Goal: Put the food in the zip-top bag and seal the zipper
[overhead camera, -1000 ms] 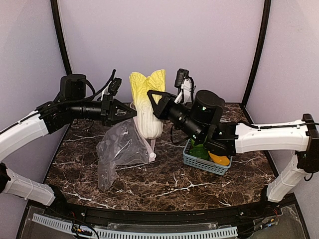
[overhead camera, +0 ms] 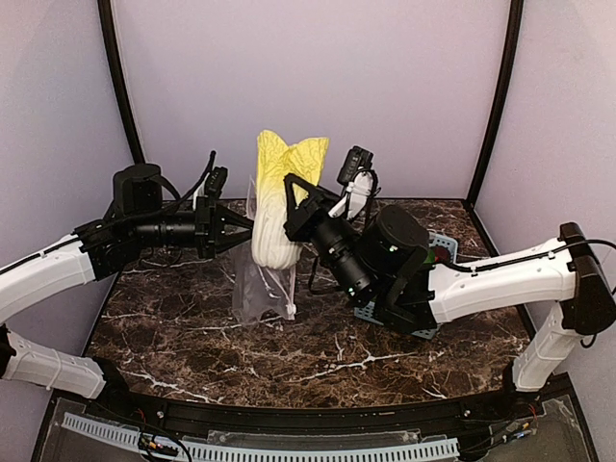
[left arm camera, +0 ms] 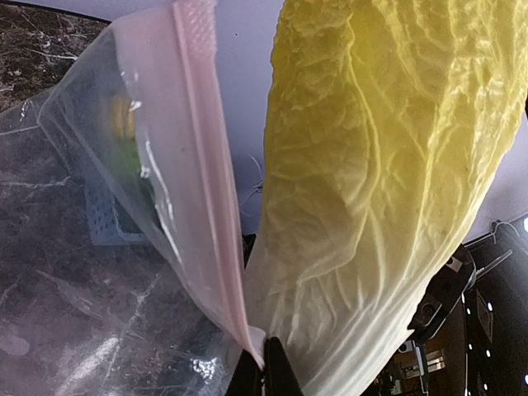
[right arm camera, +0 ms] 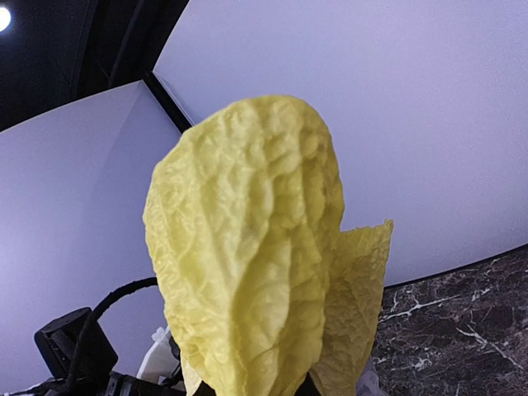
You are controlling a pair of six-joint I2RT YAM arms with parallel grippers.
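A napa cabbage, yellow leaves above and white base below (overhead camera: 276, 226), stands nearly upright at the centre of the top view. My right gripper (overhead camera: 291, 204) is shut on its side; leaves (right arm camera: 247, 239) fill the right wrist view. Clear zip bag (overhead camera: 258, 298) hangs below and behind the cabbage, its zipper slider (overhead camera: 290, 310) near the lower right. My left gripper is shut on the bag's pink-edged rim (left arm camera: 210, 157), beside the cabbage (left arm camera: 355, 165). Whether the cabbage base is inside the bag mouth or in front of it, I cannot tell.
A blue-grey basket (overhead camera: 423, 334) stands right of centre, mostly covered by my right arm. Bare dark marble table (overhead camera: 183, 327) lies to the left and in front. Both grippers are close together around the cabbage.
Over the last second the cabbage and right gripper moved toward the front and slightly up, by the bag. Earlier the bag swung from the left to hang straighter. The right arm now covers more of the basket.
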